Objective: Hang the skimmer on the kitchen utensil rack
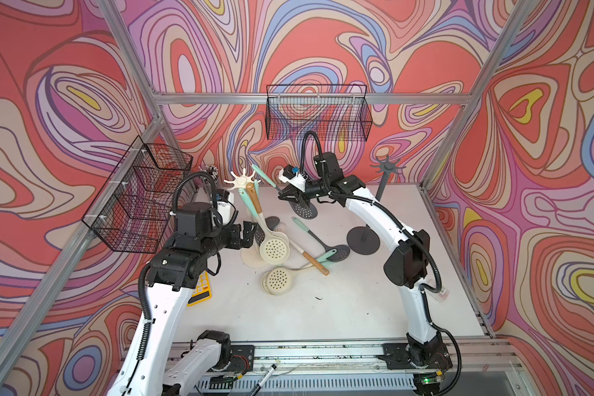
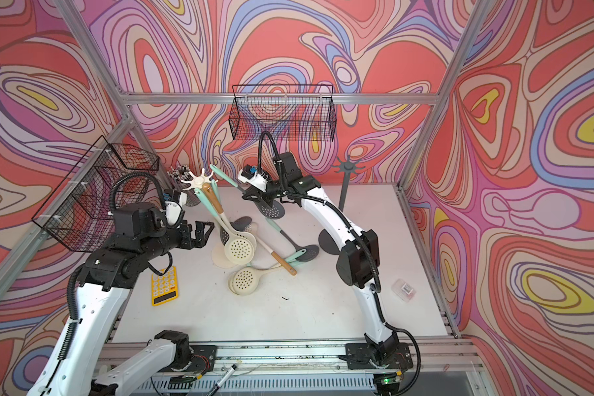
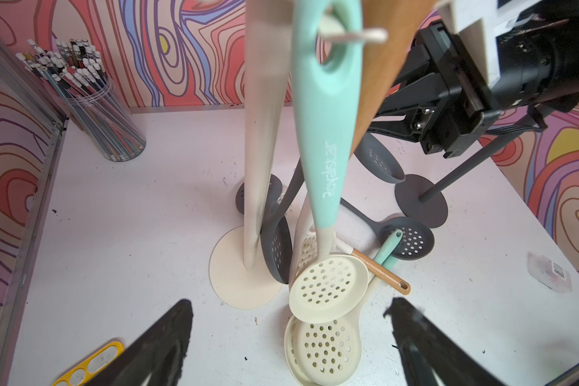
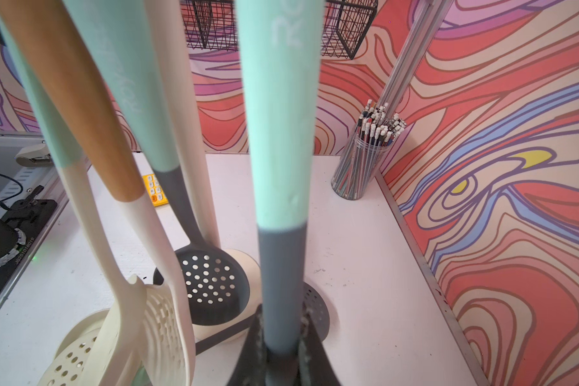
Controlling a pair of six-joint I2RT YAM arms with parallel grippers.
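Note:
A dark grey skimmer with a mint handle [image 4: 280, 115] is gripped by my right gripper, shut on its grey shaft. Its perforated head [image 1: 303, 210] hangs below the fingers and the handle [image 1: 264, 175] leans up toward the rack. The cream utensil rack [image 1: 243, 180] has hooks around its top and carries several hanging utensils, among them a mint-handled one [image 3: 328, 115] and a wooden-handled one [image 4: 77, 96]. The held handle's tip is close to the rack top, apparently on no hook. My left gripper is open and empty, left of the rack.
Several loose skimmers, grey [image 1: 336, 252] and cream [image 1: 279, 281], lie on the table. A second, dark rack [image 1: 363, 239] stands bare to the right. A pencil cup [image 3: 112, 122] stands at the back left; a yellow calculator [image 2: 164, 286] lies front left. The front table is mostly clear.

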